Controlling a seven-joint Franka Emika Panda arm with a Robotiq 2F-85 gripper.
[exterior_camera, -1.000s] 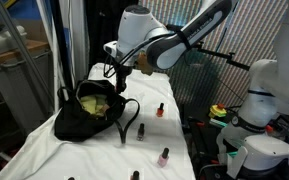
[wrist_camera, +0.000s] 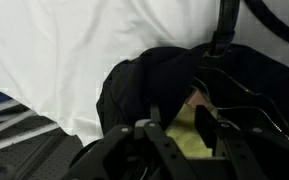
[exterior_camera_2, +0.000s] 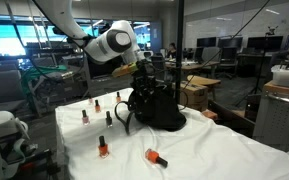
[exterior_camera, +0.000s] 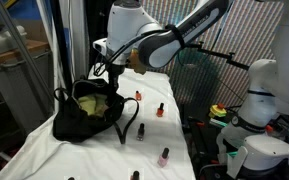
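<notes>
A black fabric bag [exterior_camera: 76, 125] lies on the white-covered table, its mouth partly open and a yellow-green lining or content [exterior_camera: 92, 102] showing inside. A strap [exterior_camera: 132, 122] loops out on its right. My gripper [exterior_camera: 101, 70] is at the bag's upper rim, shut on the dark fabric. From the wrist, my gripper reaches over the black bag [wrist_camera: 134, 85], with the yellow-green patch [wrist_camera: 189, 140] between and behind the fingers. Dark fingers against dark cloth hide the exact hold. In the second exterior view the arm stands over the bag [exterior_camera_2: 162, 108].
Several small bottles stand about the table, among them a red one [exterior_camera: 160, 110], a dark one [exterior_camera: 141, 131] and a pink one [exterior_camera: 164, 158]. One orange bottle [exterior_camera_2: 156, 158] with a black cap lies on its side. The white cloth [exterior_camera: 94, 160] in front of the bag is mostly clear.
My gripper has moved left and slightly up over the bag. The bag's upper rim has shifted with it, and its mouth looks narrower than before. The bottles have not moved.
</notes>
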